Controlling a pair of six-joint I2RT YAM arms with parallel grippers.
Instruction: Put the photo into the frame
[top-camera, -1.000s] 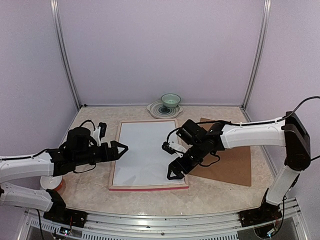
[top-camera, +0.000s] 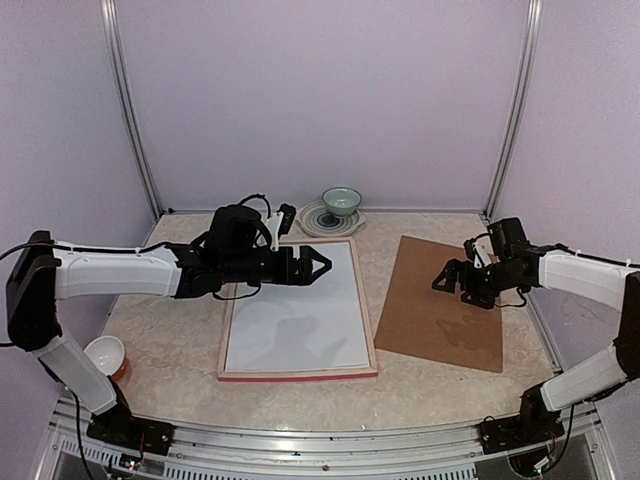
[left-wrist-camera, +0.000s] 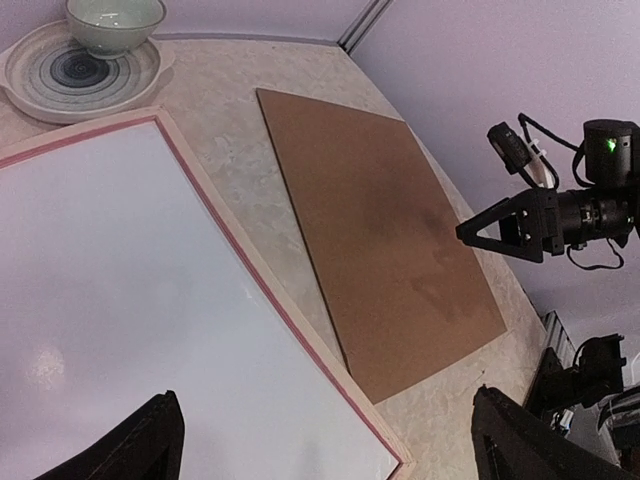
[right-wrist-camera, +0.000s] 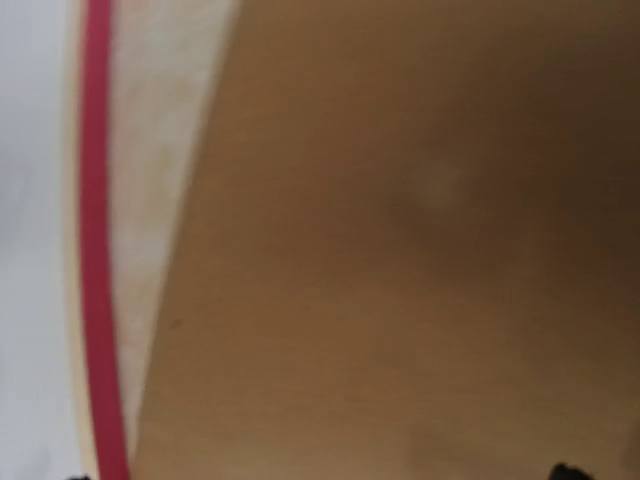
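A frame (top-camera: 368, 330) with a light wood edge and a red-pink stripe lies flat at the table's middle. Inside it is a blank white sheet (top-camera: 295, 330); whether this is the photo or its back cannot be told. To its right lies a flat brown board (top-camera: 430, 330), its front left corner touching the frame. Over the frame's upper part hovers my left gripper (top-camera: 318, 266), its fingers open and empty; its fingers (left-wrist-camera: 135, 445) stand wide apart in the left wrist view. My right gripper (top-camera: 455, 285) is above the brown board, open, holding nothing; only its fingertips peek in at the bottom of its wrist view.
Behind the frame a green bowl (top-camera: 342, 200) sits on a round ringed plate (top-camera: 312, 222). A white and orange bowl (top-camera: 105, 355) stands at the left front. Bare table (top-camera: 300, 400) shows along the front edge. Walls close the back and sides.
My left gripper has moved right, from the frame's left side to over it. The right gripper has withdrawn rightward from the frame to above the brown board. Frame and board lie unmoved.
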